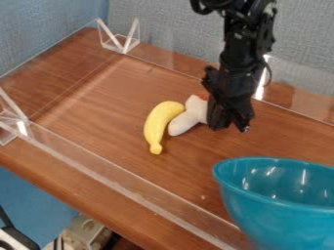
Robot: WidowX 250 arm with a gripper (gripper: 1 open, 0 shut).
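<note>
A black robot arm reaches down from the top centre, its gripper (pixel 229 115) low over the wooden surface at the right end of a pale, elongated object (pixel 189 117), partly in front of it. The fingertips are dark and small, so whether anything is between them is hard to see. A yellow banana (pixel 159 127) lies just left of the pale object. A large teal bowl (pixel 276 210) fills the lower right corner.
The wooden table (pixel 92 88) is clear at the left and back. Low transparent walls border it, with white brackets (pixel 117 37) at the back left and at the left edge.
</note>
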